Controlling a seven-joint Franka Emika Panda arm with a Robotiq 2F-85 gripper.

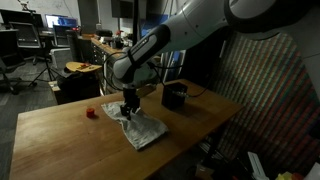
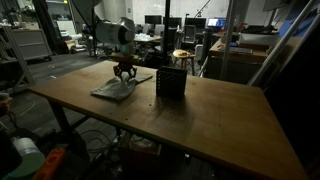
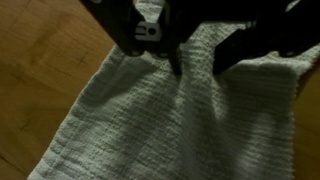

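A light grey-white towel [image 1: 144,130] lies on the wooden table, its surface rucked up under my gripper [image 1: 129,108]. In the wrist view my gripper reaches down onto the towel [image 3: 130,115], and its dark fingers [image 3: 232,50] stand part way apart. A ridge of cloth rises between the fingertips and runs toward the bottom of that view. Whether both fingers press on this fold is too dark to tell. Exterior view 2 also has the gripper [image 2: 125,72] low over the towel [image 2: 115,89].
A black box [image 1: 174,96] stands on the table beyond the towel, to the right. Near the table's far left edge sits a small red object [image 1: 90,112]. Bare tabletop [image 2: 220,115] stretches beyond the black box in exterior view 2.
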